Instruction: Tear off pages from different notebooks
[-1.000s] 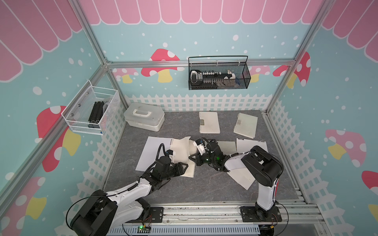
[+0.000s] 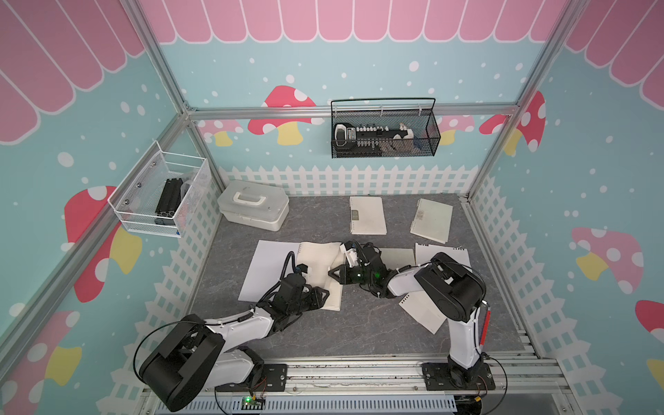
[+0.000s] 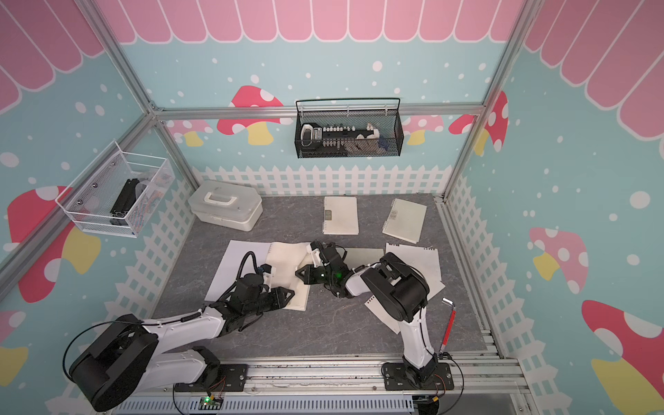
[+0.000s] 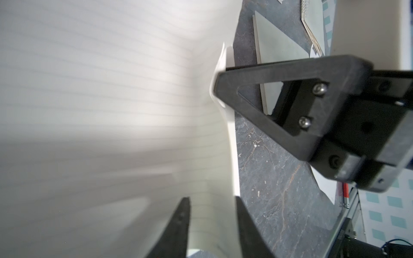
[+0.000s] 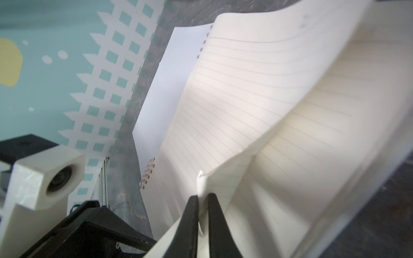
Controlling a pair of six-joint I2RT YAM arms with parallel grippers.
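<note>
A lined cream page (image 5: 241,77) of the spiral notebook (image 2: 332,297) is lifted and curled towards my right gripper. The right gripper's fingers stand close together around the page's edge, which is creased there; whether they pinch it cannot be made out. In the left wrist view, the right gripper's fingers (image 4: 228,81) touch this creased edge. My left gripper is part open over the near part of the notebook, its blurred fingers spread, with the lined paper (image 4: 107,107) filling much of that view. Spiral rings (image 5: 147,174) run along the notebook's left side.
A white sheet or cover (image 2: 266,269) lies left of the notebook. Two more notebooks (image 2: 367,215) (image 2: 431,220) lie at the back. Papers (image 2: 423,311) lie under the right arm. A lidded box (image 2: 254,205) stands back left. The front middle table is bare.
My right gripper has shifted a little left, and the page's upper right part curls more over the notebook. The left gripper has hardly shifted, though its arm has swung slightly.
</note>
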